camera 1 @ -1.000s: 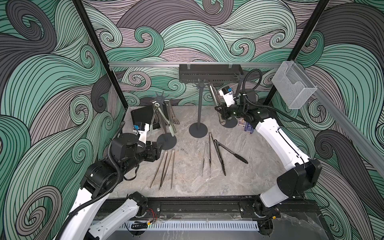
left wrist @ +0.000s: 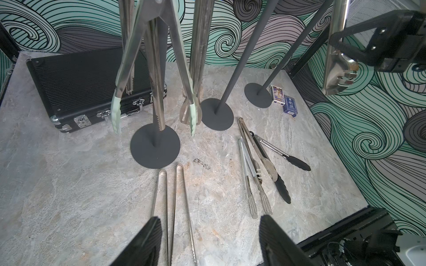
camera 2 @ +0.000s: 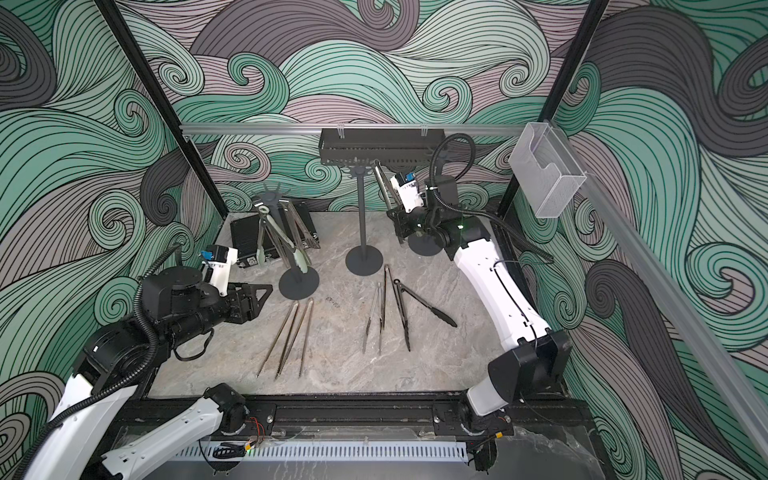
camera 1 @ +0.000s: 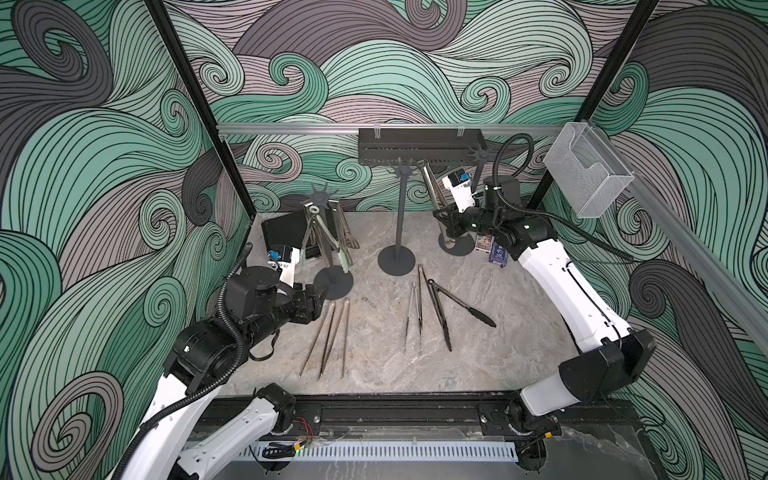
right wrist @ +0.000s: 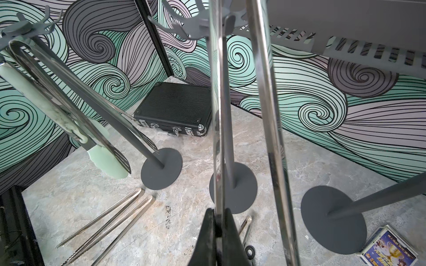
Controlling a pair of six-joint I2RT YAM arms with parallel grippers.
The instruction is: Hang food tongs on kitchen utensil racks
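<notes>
My right gripper is shut on one leg of a pair of silver tongs [right wrist: 273,124], held upright in the air. In the top left view these tongs [camera 1: 432,185] stand just right of the middle rack's [camera 1: 402,212] hooks; whether they touch cannot be told. No tongs hang on that middle rack. The left rack [left wrist: 155,146] carries several tongs, one with pale green tips [left wrist: 193,116]. Nothing lies between the fingers of my left gripper, open in front of the left rack. The right rack [right wrist: 332,219] stands behind the right gripper.
Steel tongs [camera 1: 329,336] lie on the table at front left. Black-tipped tongs [camera 1: 441,316] and slimmer ones [camera 1: 420,300] lie at centre right. A black case [left wrist: 97,84] sits behind the left rack, and small card boxes [left wrist: 289,105] beside the right rack's base.
Over the last second my right gripper and its tongs have shifted slightly to the right, away from the middle rack. The left arm and the tongs on the table look unchanged.
</notes>
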